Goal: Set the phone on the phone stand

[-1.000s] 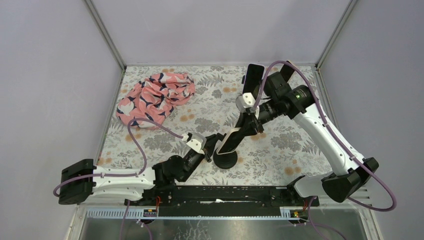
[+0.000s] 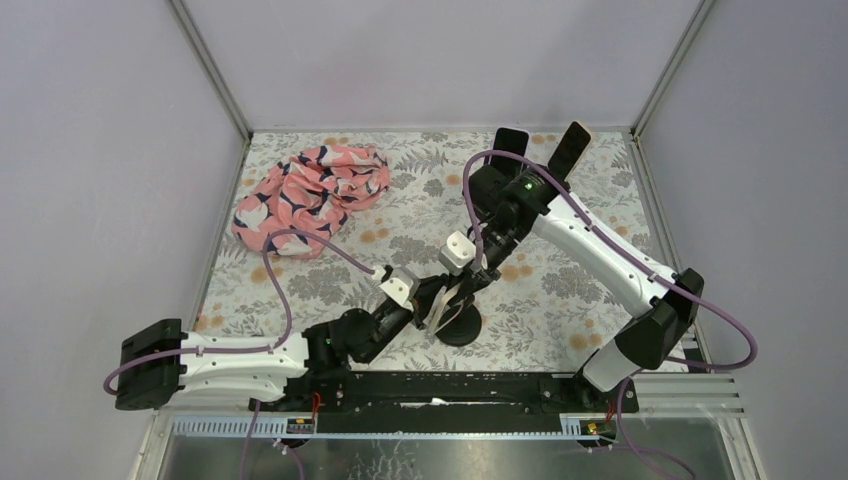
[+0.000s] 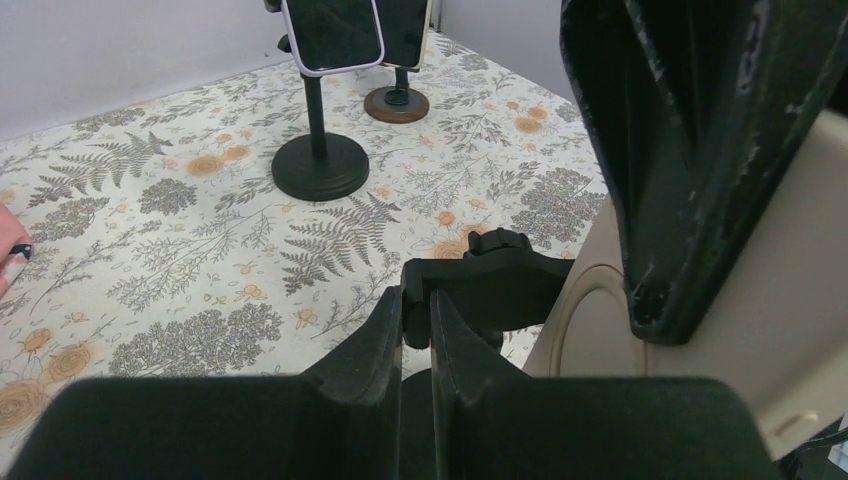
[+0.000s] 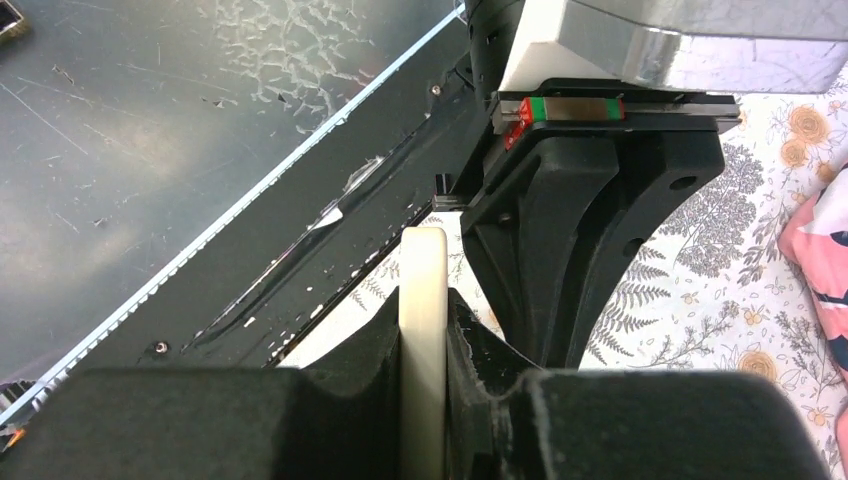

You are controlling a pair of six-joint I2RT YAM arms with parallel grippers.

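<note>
My right gripper is shut on a pale-edged phone (image 3: 740, 280); its black finger lies over the phone in the left wrist view. The phone is tilted above a black stand with a round base (image 2: 460, 325) at the table's front. My left gripper has its fingertips close together at the stand's black holder (image 3: 500, 287), beside the phone; whether they grip it is unclear. In the top view the two grippers nearly meet over the stand, hiding much of it.
Two other stands with phones (image 2: 510, 145) (image 2: 568, 148) stand at the back right of the floral table (image 2: 410, 180). A pink patterned cloth (image 2: 305, 195) lies at the back left. The left middle and right front of the table are clear.
The right arm has shifted left and toward the front, bringing the phone lower, closer against my left gripper over the stand. The left gripper has moved slightly.
</note>
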